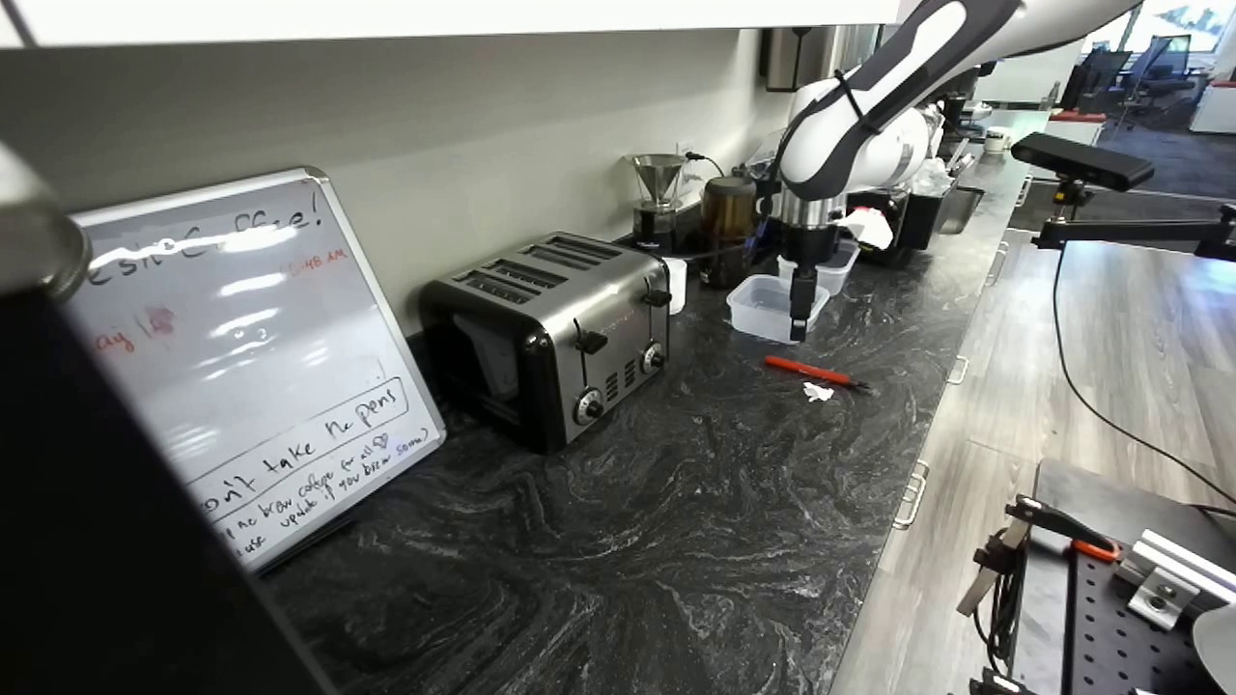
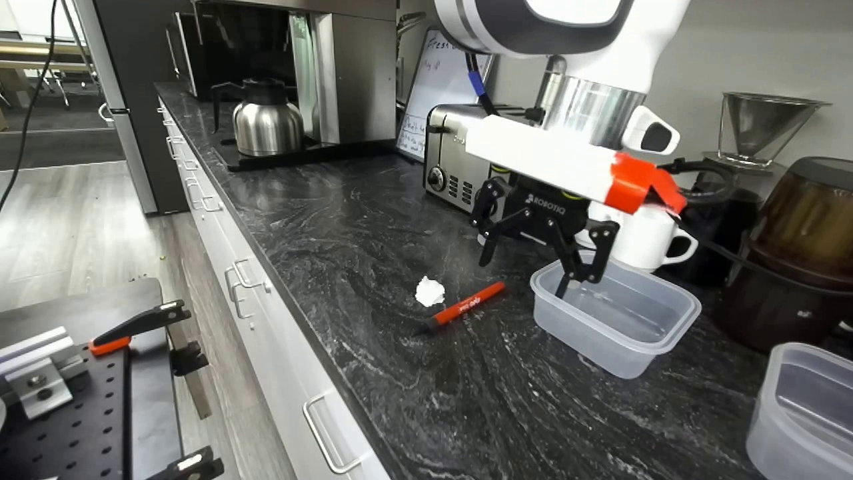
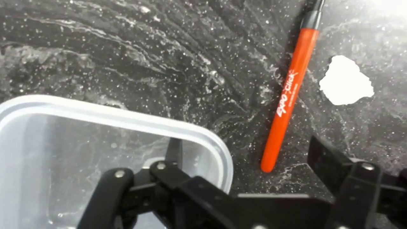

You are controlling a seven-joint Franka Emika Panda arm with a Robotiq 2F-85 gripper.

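My gripper (image 2: 524,276) is open and empty, its fingers pointing down above the counter beside the near clear container. One finger (image 2: 565,281) shows over that container's rim in exterior view 2. An orange-red marker (image 3: 288,93) with a black tip lies on the dark counter, its blunt end toward the space between my fingers in the wrist view. Beside the marker is a crumpled white scrap (image 3: 346,80). The clear plastic container (image 2: 616,316) stands near the blunt end of the marker and looks empty.
A second clear container (image 2: 808,408) stands farther along the counter. The toaster (image 1: 550,336), white mug (image 2: 646,236) and brown canister (image 2: 800,240) line the wall side. Bare countertop (image 1: 649,521) spreads in front of the toaster.
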